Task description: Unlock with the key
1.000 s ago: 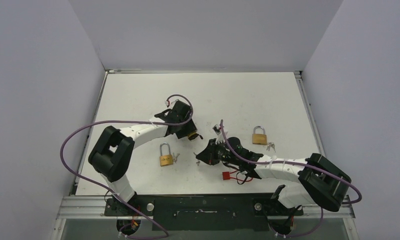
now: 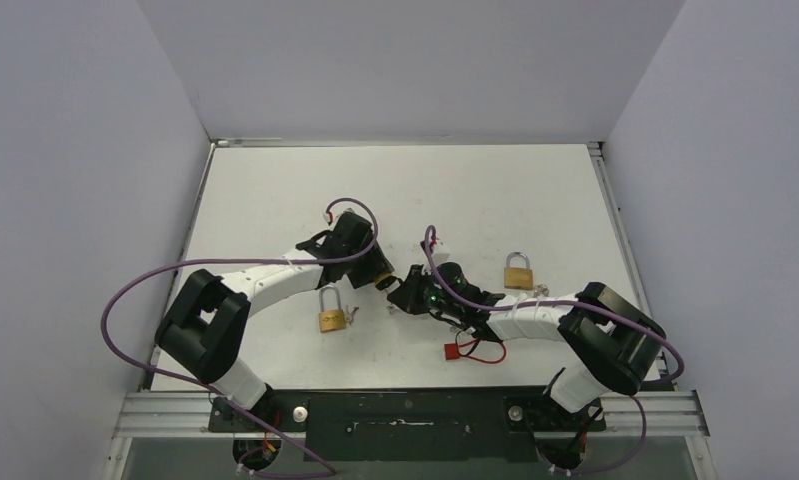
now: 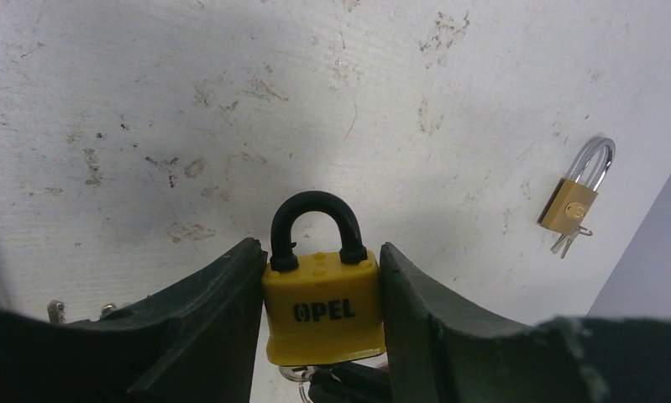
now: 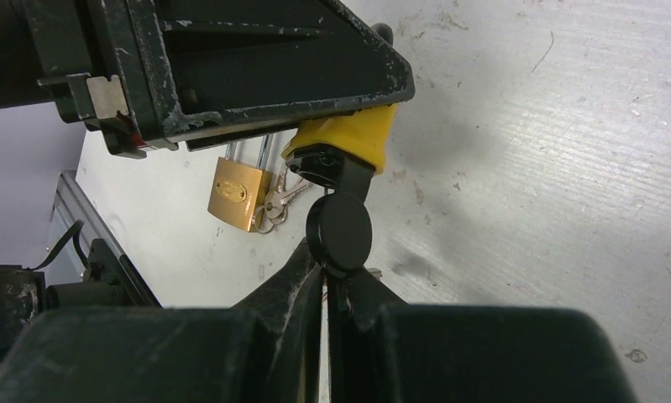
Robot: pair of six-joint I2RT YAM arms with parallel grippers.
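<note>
A yellow padlock (image 3: 322, 306) marked OPEL, with a black shackle, is pinched between the fingers of my left gripper. Its black round keyhole cover (image 4: 340, 235) hangs in front of my right gripper, whose fingers are shut. From the top, a thin silver key (image 2: 391, 288) bridges the small space between the right gripper's tips and the padlock's underside. The cover and fingers hide most of this key in the right wrist view, so I cannot tell how far it reaches into the lock.
One brass padlock (image 2: 332, 320) with keys lies left of centre, another brass padlock (image 2: 518, 277) lies at the right. Below the right arm sits a red padlock (image 2: 452, 352) with a long red loop. The rear of the white table (image 2: 395, 185) is clear.
My left gripper has come down and slightly left with the yellow padlock. The right gripper has moved left and up to it, closing the space between them.
</note>
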